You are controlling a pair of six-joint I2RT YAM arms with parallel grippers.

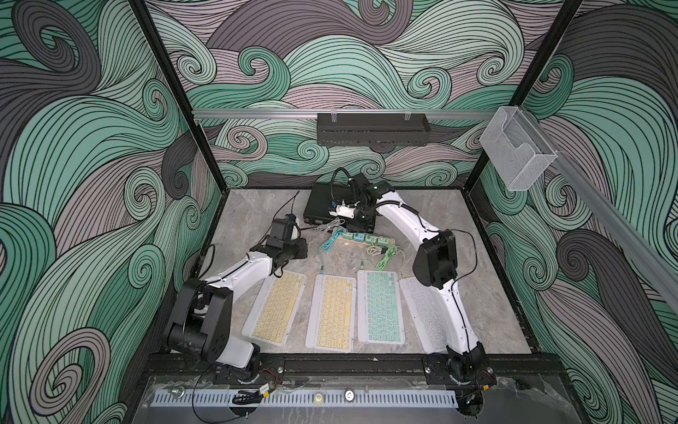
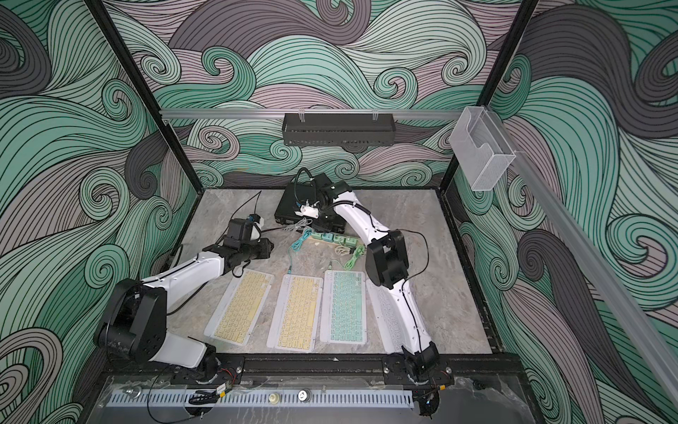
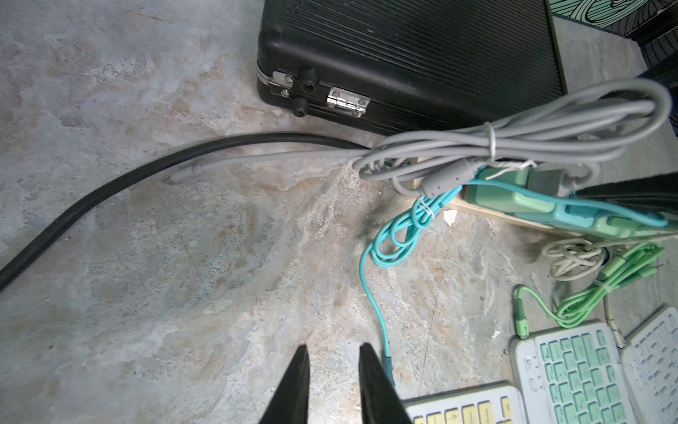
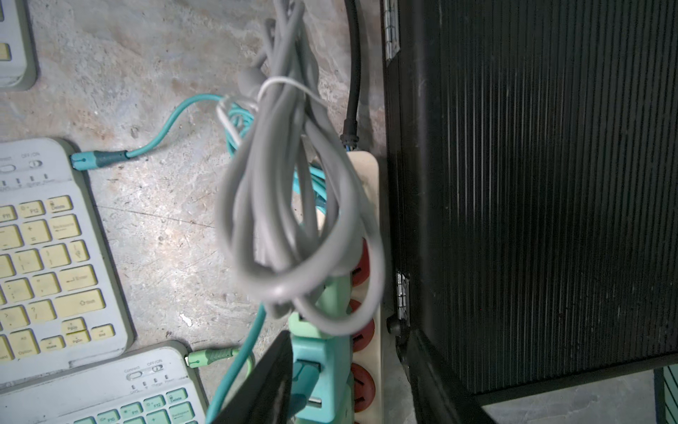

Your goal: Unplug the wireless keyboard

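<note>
Four keyboards lie in a row at the front: two yellow (image 1: 279, 308), one teal (image 1: 380, 306), one white (image 4: 17, 42). Coiled grey cable (image 4: 282, 212) is in mid-air over the power strip (image 4: 363, 180) and its green and cyan plugs (image 4: 314, 371). My right gripper is low above the strip, fingers apart, with the grey coil just ahead. My left gripper hangs over the table left of the strip; its fingertips show slightly apart, and whatever is between them cannot be made out.
A black case (image 3: 409, 49) lies behind the strip, close along it. A black cable (image 3: 99, 198) crosses the left of the table. Cyan (image 3: 399, 240) and green (image 3: 586, 296) cable bundles lie in front. The far left and right table areas are fairly clear.
</note>
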